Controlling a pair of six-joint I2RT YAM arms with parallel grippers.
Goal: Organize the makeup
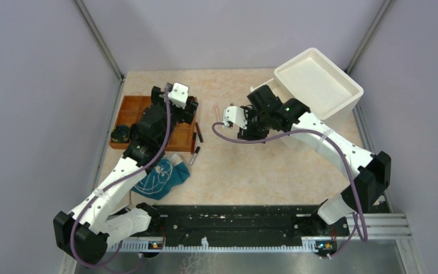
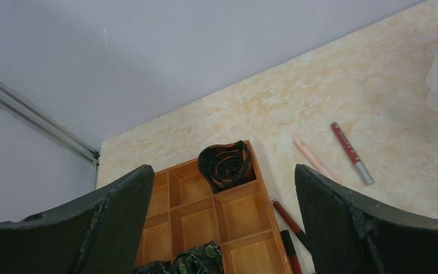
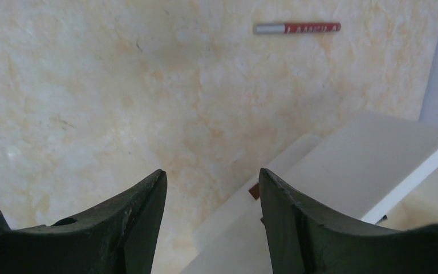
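My left gripper hangs open and empty over the wooden compartment tray (image 2: 245, 208), which holds dark rolled items (image 2: 228, 162). Right of the tray lie a red pen (image 2: 348, 148), a pink pen (image 2: 311, 154), a dark pen (image 2: 286, 222) and a marker (image 1: 195, 155). My right gripper is part open with nothing between its fingers, above the table beside a white container (image 3: 370, 160). The red pen shows farther off in the right wrist view.
A white lid or upper tray (image 1: 319, 80) sits at the back right. A blue cloth (image 1: 159, 182) lies at front left. The table's front middle is clear.
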